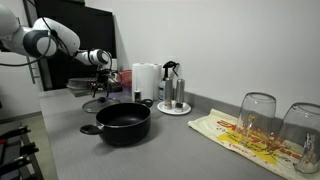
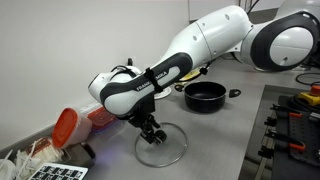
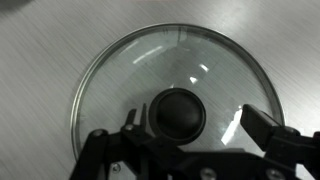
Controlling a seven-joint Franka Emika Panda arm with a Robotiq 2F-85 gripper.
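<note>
A round glass lid (image 3: 215,75) with a silver rim and black knob (image 3: 177,115) lies on the grey table. My gripper (image 2: 156,137) is low over the lid in exterior view 2, its fingers close to the knob. In the wrist view the gripper stands open, one finger on either side at the bottom, with the knob showing just ahead of and between them. Whether a finger touches the knob cannot be told. An open black pot (image 1: 124,122) with side handles sits on the table apart from the lid.
Behind the pot, a white plate (image 1: 174,108) holds bottles and shakers. A paper towel roll (image 1: 146,80) stands at the back. Upturned glass jars (image 1: 256,115) rest on a yellow cloth (image 1: 222,127) at right. The front table is clear.
</note>
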